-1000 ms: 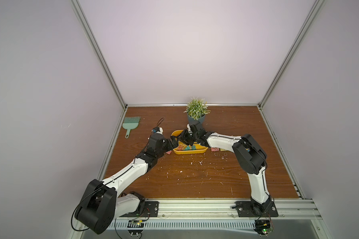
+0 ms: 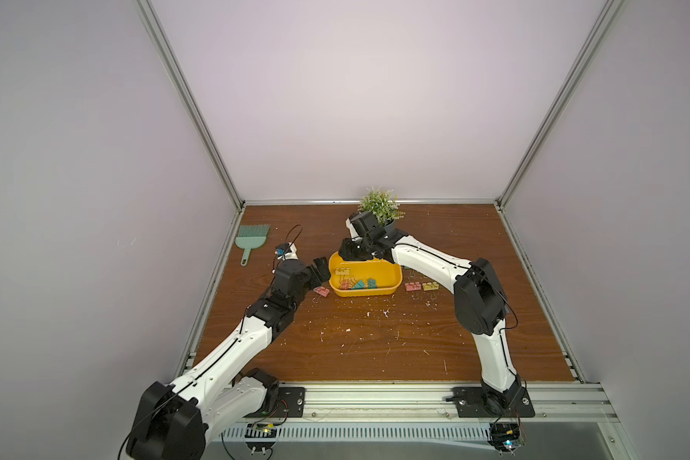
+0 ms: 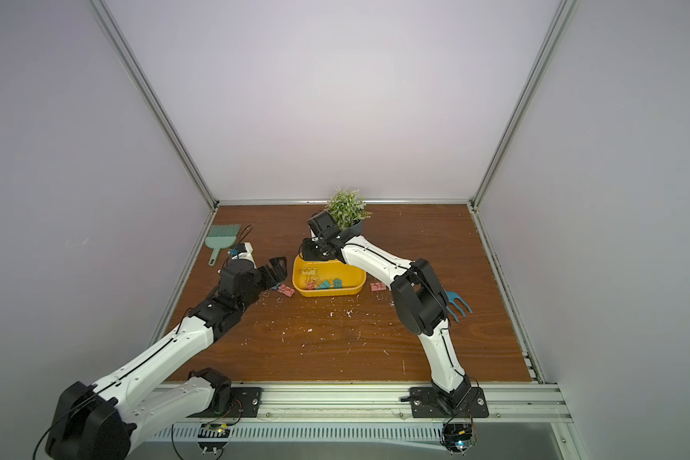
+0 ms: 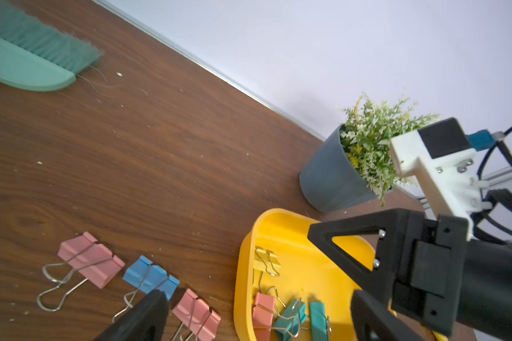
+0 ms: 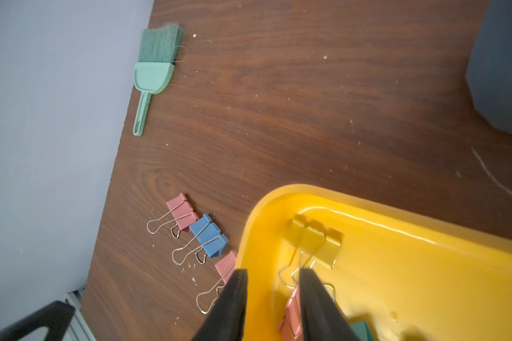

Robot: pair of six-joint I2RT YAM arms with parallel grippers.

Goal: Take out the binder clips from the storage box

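Observation:
The yellow storage box holds a yellow clip, a pink clip and teal clips. Outside, left of it, lie a pink clip, a blue clip and another pink clip. More pink and yellow clips lie to its right. My left gripper is open and empty, just left of the box in the top views. My right gripper is open over the box's left part, its blurred fingers holding nothing.
A potted plant stands behind the box. A green brush lies at the back left, a blue fork-like tool at the right. The table's front middle is clear apart from scraps.
My left gripper has moved left and slightly up, away from the box. My right gripper has risen toward the back, uncovering more of the box's contents.

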